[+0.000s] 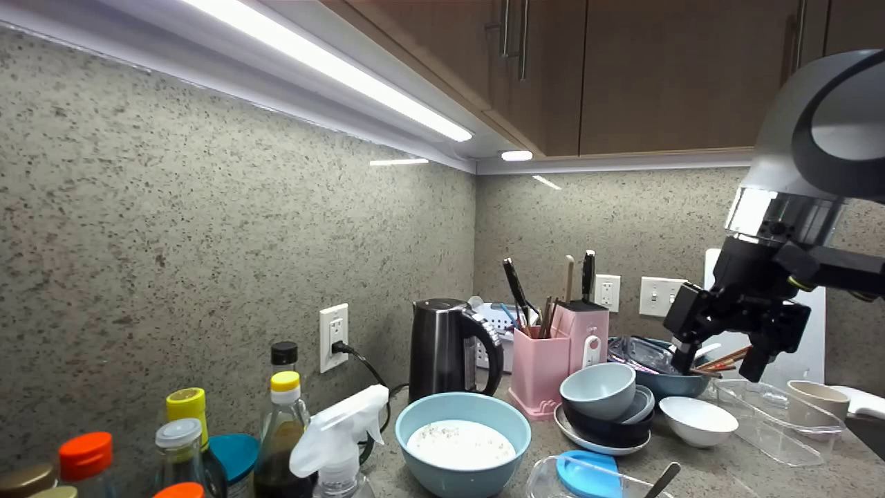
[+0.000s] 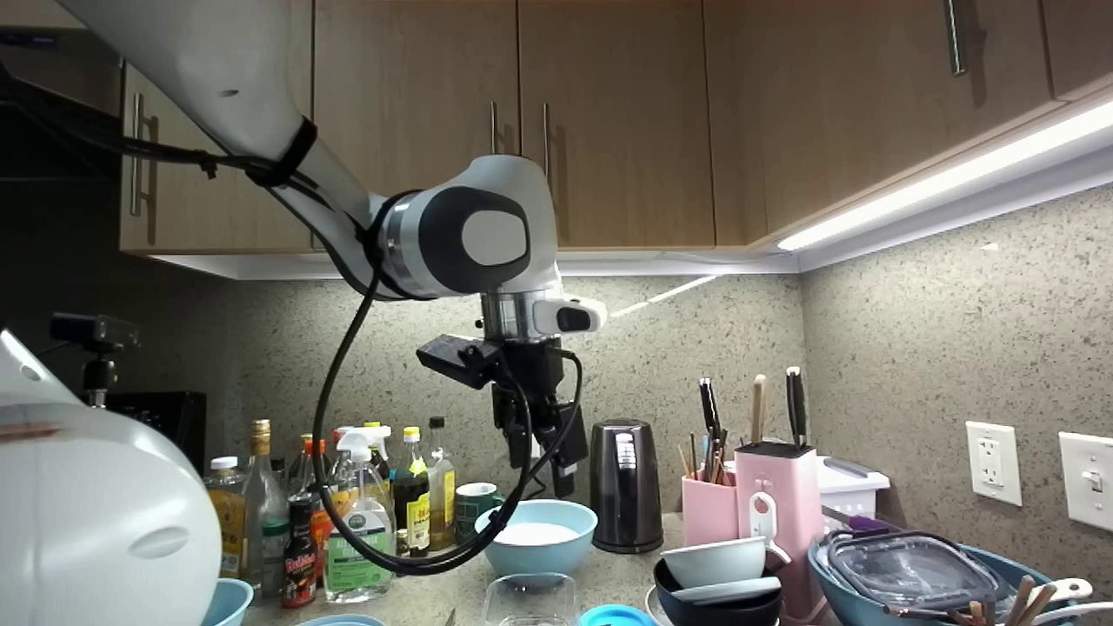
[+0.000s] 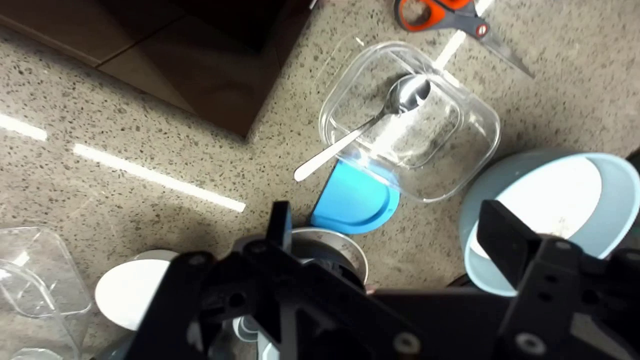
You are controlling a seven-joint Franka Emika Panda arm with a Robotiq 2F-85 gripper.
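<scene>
My gripper (image 1: pixel 718 371) hangs in the air above the counter, its two black fingers spread wide, and nothing shows between them. In the wrist view the open gripper looks down on a clear container (image 3: pixel 474 162) with a metal spoon (image 3: pixel 342 147) leaning over its rim. A bright blue lid (image 3: pixel 354 201) lies by that container. To the right is a light blue bowl (image 3: pixel 480 207) with white contents. A white bowl (image 1: pixel 699 425) and stacked bowls (image 1: pixel 599 391) stand on the counter.
Orange-handled scissors (image 3: pixel 444 18) lie beyond the container. A black kettle (image 1: pixel 440 353), pink utensil holder (image 1: pixel 539 373) and several bottles (image 2: pixel 414 501) line the wall. Another clear container (image 1: pixel 780 431) sits at the right. Cabinets (image 2: pixel 616 125) hang overhead. Some bare counter (image 3: pixel 252 162) shows.
</scene>
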